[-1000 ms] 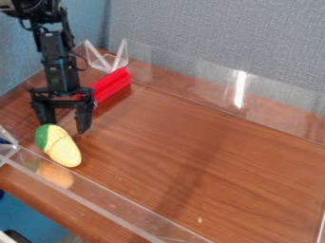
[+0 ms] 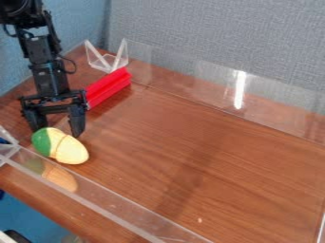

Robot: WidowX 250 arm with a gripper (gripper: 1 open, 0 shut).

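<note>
My black gripper [image 2: 56, 121] hangs at the left of the wooden table, open, its fingers pointing down just above and behind a soft-looking yellow object with a green top [image 2: 66, 148]. That object lies tilted near the front left clear wall. A long red object [image 2: 106, 87] lies behind the gripper along the left side, partly hidden by the arm.
Clear low walls border the table, including the front wall [image 2: 140, 216] and the back wall along the grey panel. The middle and right of the wooden table are free.
My gripper has moved slightly left and a little lower. The yellow and green object has shifted slightly; it still lies at the front left.
</note>
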